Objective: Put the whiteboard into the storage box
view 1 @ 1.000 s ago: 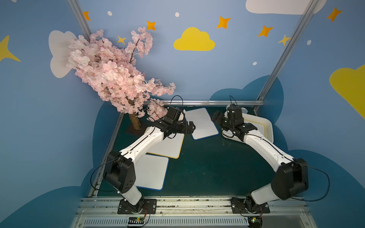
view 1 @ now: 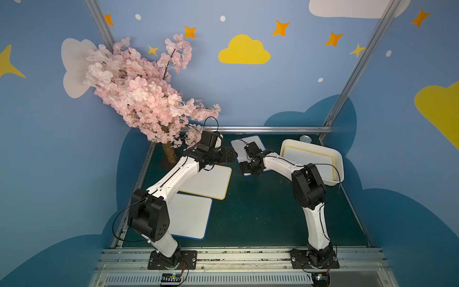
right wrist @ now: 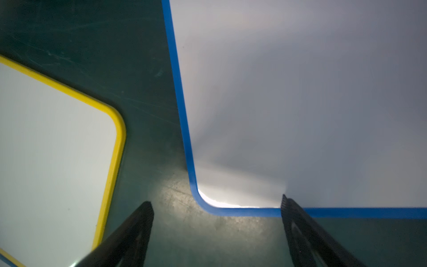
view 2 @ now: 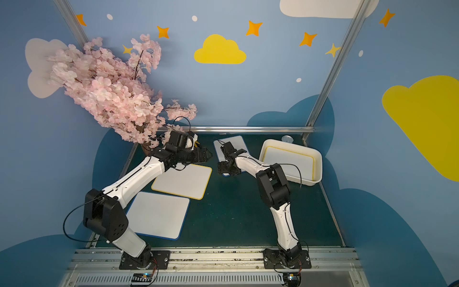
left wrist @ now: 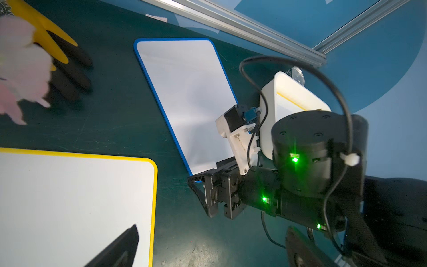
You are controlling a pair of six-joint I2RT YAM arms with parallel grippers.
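Note:
A blue-edged whiteboard [left wrist: 186,89] lies flat at the back centre of the table. My right gripper is open over its front left corner, one fingertip over the front edge and nothing held. A yellow-edged whiteboard [view 2: 184,180] lies to the left, with another blue-edged whiteboard [view 2: 157,215] in front of it. My left gripper is open and empty, held above the table beside the yellow-edged board's right edge. The white storage box [view 1: 336,177] stands at the back right, and a yellow-edged board [view 1: 306,157] lies inside it.
A pink blossom tree [view 1: 143,95] fills the back left, with a black and yellow glove [left wrist: 53,49] near it. Behind the box sits a small clear object [view 1: 305,138]. The front middle and right of the table [view 1: 263,210] are bare.
My right arm has swung left and lower, from beside the box to over the back blue-edged board. The left arm has shifted slightly left. The boards have not moved.

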